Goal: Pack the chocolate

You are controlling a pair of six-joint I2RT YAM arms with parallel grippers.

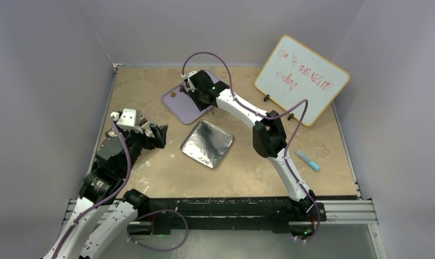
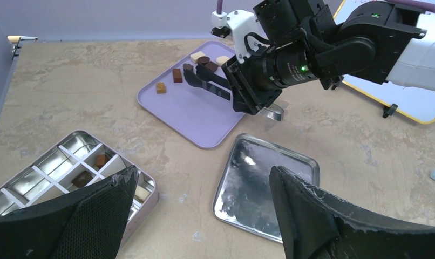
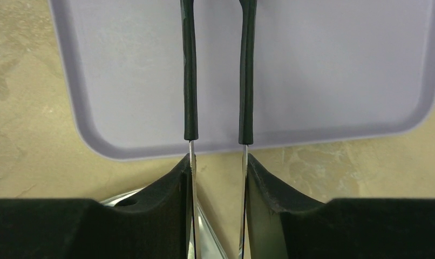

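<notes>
Chocolates of several colours, among them a caramel piece (image 2: pixel 161 88) and a brown square (image 2: pixel 177 75), sit on the lilac tray (image 1: pixel 177 108). My right gripper holds tongs over the tray among the pieces; in its own view the tongs' tips are at or beyond the top edge, so what lies between them is hidden. My left gripper (image 1: pixel 156 135) stands open at the left, above a compartment box (image 2: pixel 48 162) holding a few chocolates; nothing shows between its fingers.
A steel tray (image 1: pixel 206 143) lies front-centre. A whiteboard (image 1: pixel 301 81) leans at back right, with a blue marker (image 1: pixel 307 161) below it. The right part of the table is mostly clear.
</notes>
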